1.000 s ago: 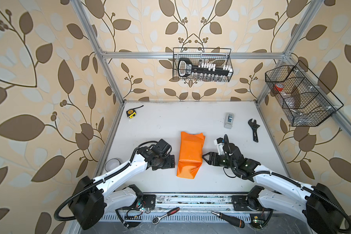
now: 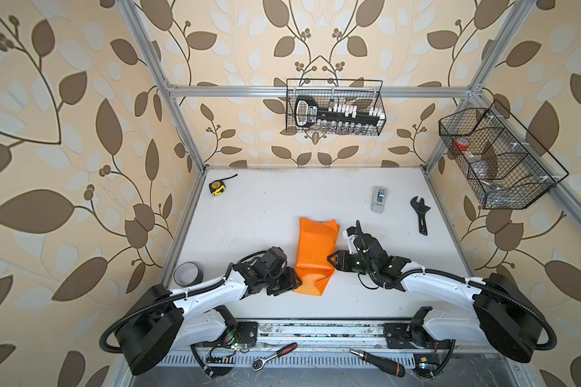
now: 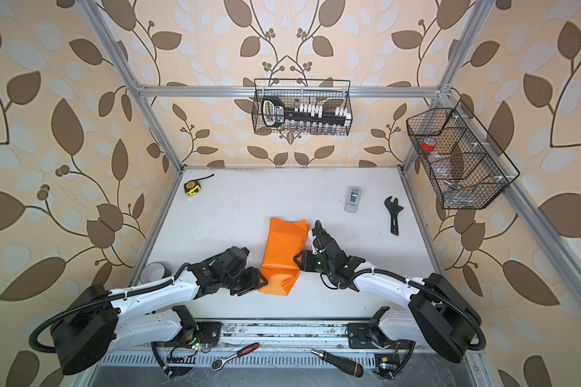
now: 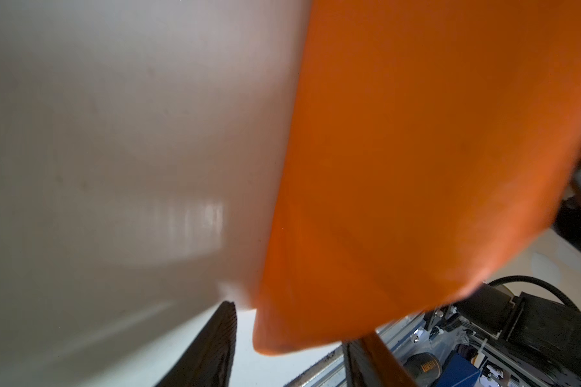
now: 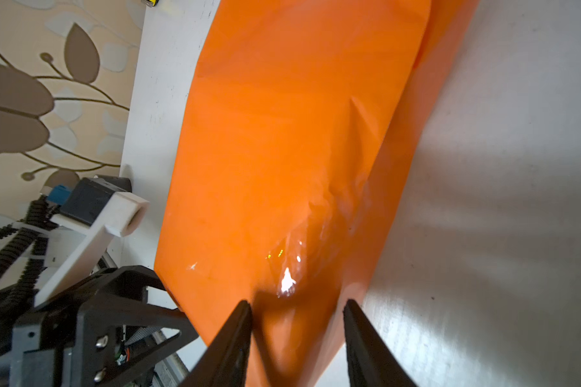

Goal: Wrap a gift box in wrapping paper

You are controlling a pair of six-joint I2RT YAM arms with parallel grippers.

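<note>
Orange wrapping paper, folded into a long packet, lies at the middle front of the table; any box inside is hidden. Its near end flares into a loose flap. By the flap's left edge, my left gripper has its fingers apart, with the orange corner just beyond the gap. From the right side, my right gripper reaches the packet's edge, also with parted fingers; a creased paper edge shows in the gap between them. Neither gripper visibly pinches the paper.
A tape roll stands at left and a tape measure at back left. A grey device and an adjustable wrench lie at right. Behind the packet the table is clear.
My left gripper has come forward and right, up to the flap's edge. The right one has shifted left to the packet's side. The paper has barely moved.
</note>
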